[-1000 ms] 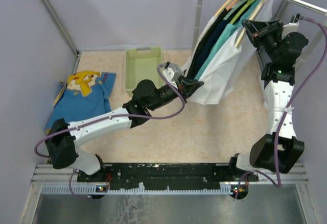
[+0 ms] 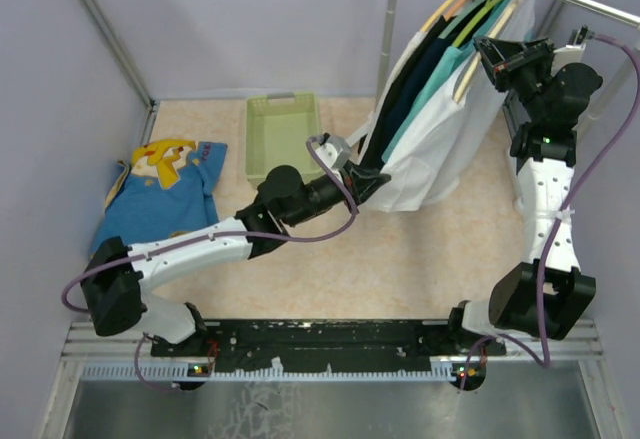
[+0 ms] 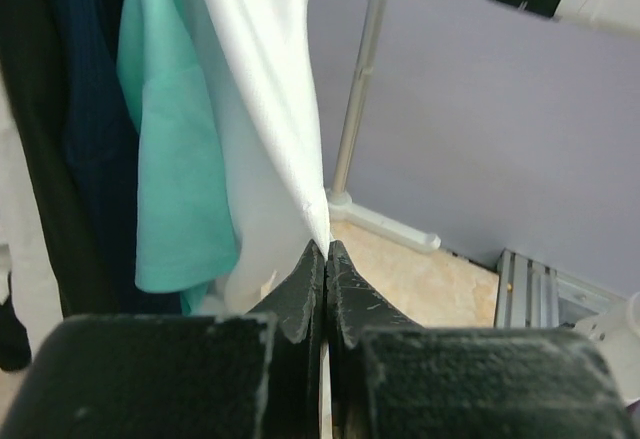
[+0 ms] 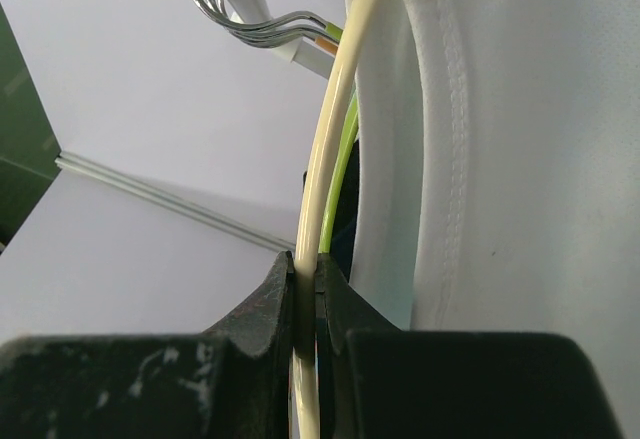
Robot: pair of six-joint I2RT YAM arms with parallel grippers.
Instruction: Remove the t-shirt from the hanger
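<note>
A white t-shirt hangs on a pale wooden hanger at the front of the rail. My right gripper is shut on that hanger, high at the rail in the top view. My left gripper is at the shirt's lower part; in the left wrist view its fingertips are shut on a narrow white fold of fabric. Teal and dark shirts hang beside it.
A green empty basket stands at the back middle. A blue folded shirt lies at the left. The metal rail crosses the upper right. The front floor is clear.
Since a second ago my left gripper has moved slightly leftward and down, with the white fabric shifting along. The right arm has stayed put.
</note>
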